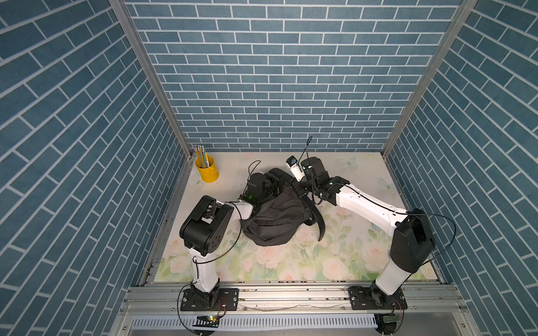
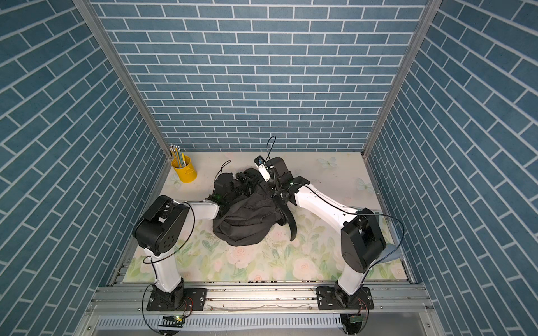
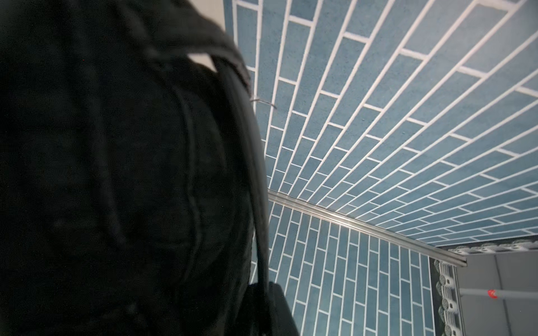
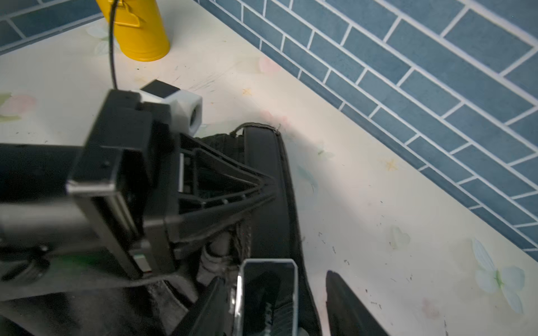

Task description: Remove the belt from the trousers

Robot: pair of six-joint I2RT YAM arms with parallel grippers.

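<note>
Dark grey trousers [image 1: 277,215] lie bunched mid-table, waistband toward the back wall. A black belt [image 4: 268,151] runs along the waistband; its free tail [image 1: 320,225] hangs past the right side onto the table. My left gripper is shut at the waistband, its tips lying on either side of the belt and waistband, which are pinched between them. In the left wrist view, dark cloth [image 3: 129,168] covers most of the fingers. My right gripper is open, its fingers on either side of a dark, silver-edged buckle [image 4: 268,294], with a gap on the right.
A yellow pot [image 1: 208,169] with several thin sticks stands at the back left. A blue-grey cloth [image 2: 389,253] lies at the right edge, partly behind the right arm. The table's front strip is clear, and brick-patterned walls close the sides and back.
</note>
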